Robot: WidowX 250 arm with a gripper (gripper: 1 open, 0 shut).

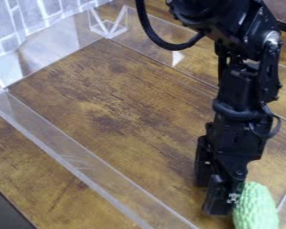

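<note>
My black gripper [222,184] reaches down low at the right of the camera view, its tips at or near the wooden surface. A light green, textured object [257,209] lies just right of the fingertips at the bottom edge, partly cut off by the frame and partly behind the gripper. My gripper is open; whether the fingers touch the green object is hard to tell.
The wooden floor [104,107] is clear across the middle and left. Clear plastic strips [71,159] border it at the left and back. A white checked cloth [32,27] lies at the upper left.
</note>
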